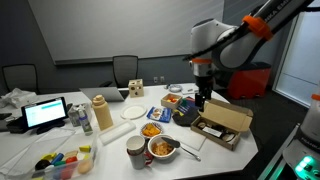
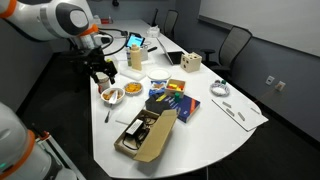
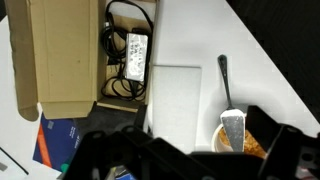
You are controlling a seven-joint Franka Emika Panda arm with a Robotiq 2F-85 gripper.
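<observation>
Above the table hangs my gripper (image 1: 199, 105), open and apart from the objects below. In the wrist view its dark fingers fill the bottom edge, partly covering the bowl there. An open cardboard box (image 3: 72, 50) holds dark cables and a white power adapter (image 3: 136, 57). Right of the box lies a flat white rectangle (image 3: 176, 103). A spatula (image 3: 228, 88) with a dark handle rests with its metal blade over a bowl of orange-coloured contents (image 3: 253, 146).
Around the bowl (image 1: 162, 149) stand a mug (image 1: 136, 151) with a red handle and a smaller bowl (image 1: 151, 130). Farther back are a wooden organiser (image 2: 176, 87), a laptop (image 1: 111, 95) and a lit tablet (image 1: 44, 112). Bare tabletop (image 2: 210, 145) shows right of the box.
</observation>
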